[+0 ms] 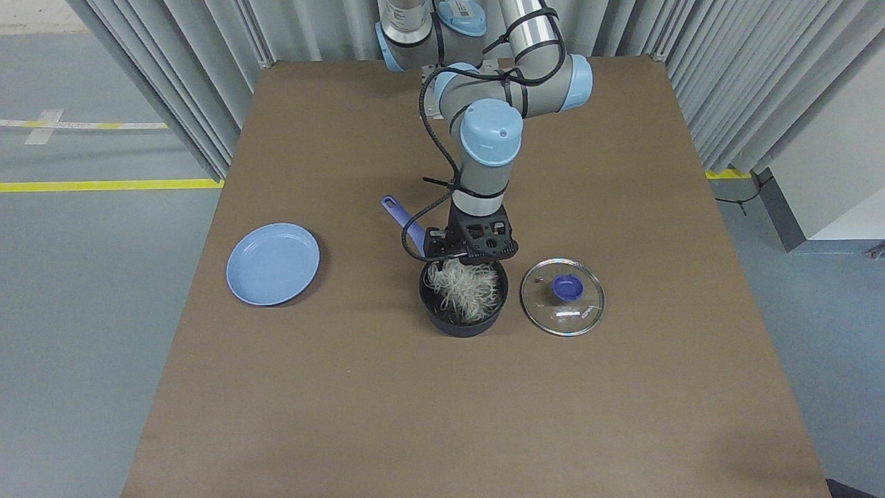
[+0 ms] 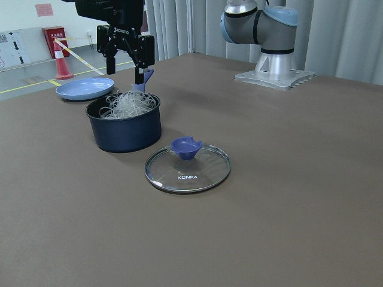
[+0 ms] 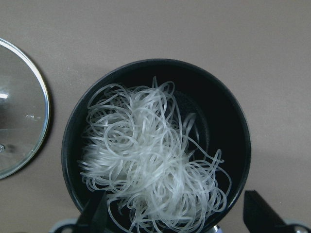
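Note:
White noodles [image 1: 461, 291] lie loose inside the dark pot [image 2: 125, 134], filling most of it in the wrist view. My gripper [image 2: 125, 64] hangs just over the pot, open, its two black fingertips at the bottom edge of the wrist view with nothing held between them. The pot's blue handle [image 1: 398, 214] points toward the back. The glass lid [image 2: 188, 176] with blue knob rests on the table beside the pot, right of it in the front view.
A blue plate [image 1: 273, 263] lies on the table left of the pot in the front view. The front half of the table [image 1: 473, 415] is bare.

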